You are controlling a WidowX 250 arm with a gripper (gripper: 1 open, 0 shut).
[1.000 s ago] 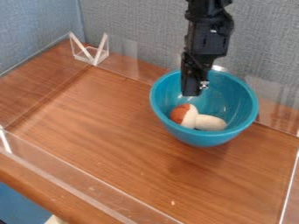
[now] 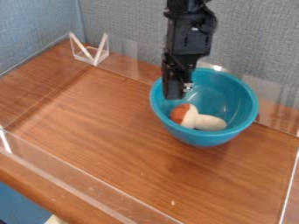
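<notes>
My black gripper [image 2: 177,87] hangs over the left part of a teal bowl [image 2: 233,114] on the wooden table. It looks shut, with nothing visible between its fingers. Inside the bowl lies a mushroom-shaped toy with an orange-red and white cap and a pale oblong stem [image 2: 184,114], below and slightly right of the gripper.
A clear plastic V-shaped piece [image 2: 90,52] stands at the back left of the table [image 2: 93,122]. Grey padded walls close the back and left. The table's left and front parts are clear, with an edge at the lower left.
The gripper has moved left from over the middle of the bowl to near its left rim. The bowl and its contents look unmoved.
</notes>
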